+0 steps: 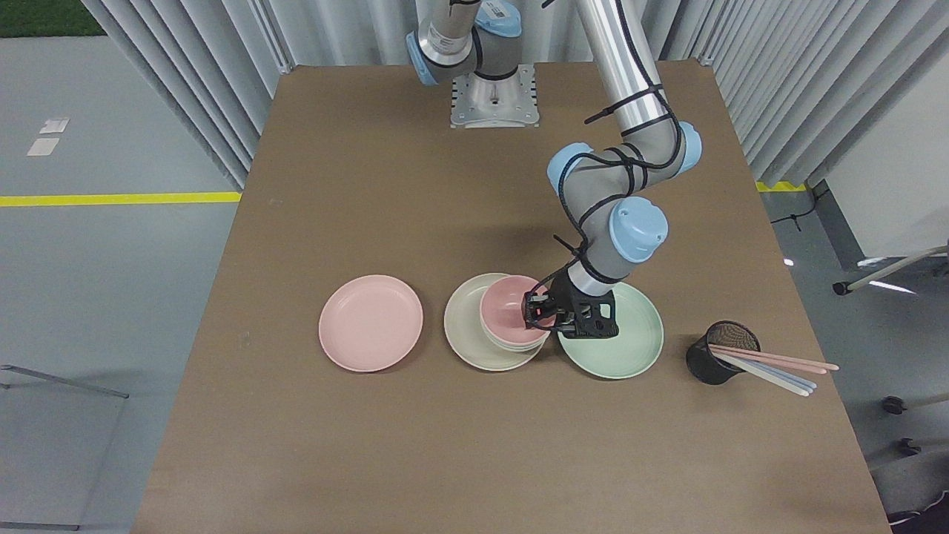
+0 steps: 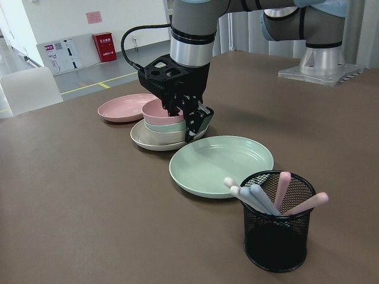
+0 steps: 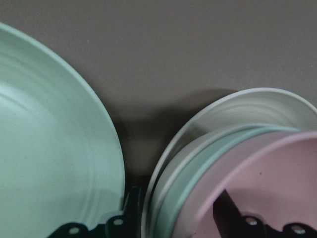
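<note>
A stack of bowls, pink bowl (image 1: 508, 307) on top, green bowl (image 2: 159, 127) and white bowl (image 2: 166, 137) below, sits on a cream plate (image 1: 465, 329). My gripper is down at the stack's right side as seen from the front, its fingers straddling the rims: one inside the pink bowl, the other outside, beside the green plate (image 3: 54, 134). The fingers stand apart with the rims between them; whether they press on them I cannot tell.
A pink plate (image 1: 370, 323) lies left of the stack. A black mesh holder (image 2: 275, 242) with several chopsticks stands at the right. My own arm (image 1: 485, 53) is at the back. The front of the table (image 1: 489, 454) is clear.
</note>
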